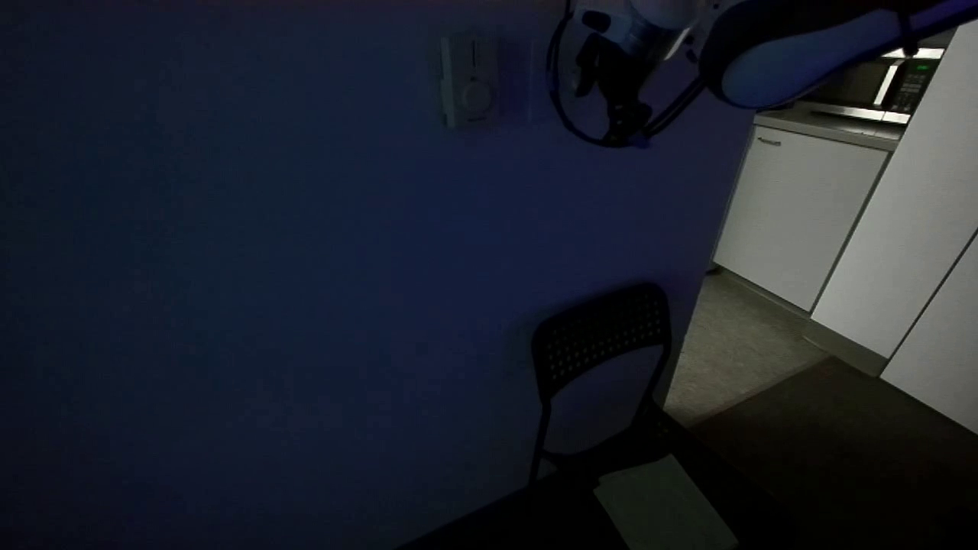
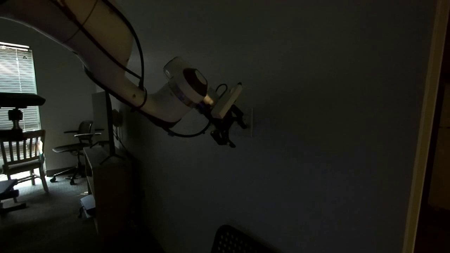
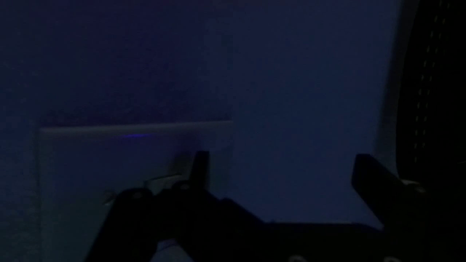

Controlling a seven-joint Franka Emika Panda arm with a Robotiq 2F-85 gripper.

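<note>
A pale switch plate is fixed to the wall at the lower left of the wrist view, with a small toggle on it. My gripper stands open, its two dark fingers wide apart. One fingertip is in front of the plate, just right of the toggle in that view; whether it touches is too dark to tell. Nothing shows between the fingers but bare wall. In exterior view 2 the gripper is close to the wall beside the plate's edge.
A thermostat-like box hangs on the wall left of the gripper in exterior view 1. Below stands a black chair with a pale sheet nearby. A dark object fills the wrist view's right edge. The room is dim.
</note>
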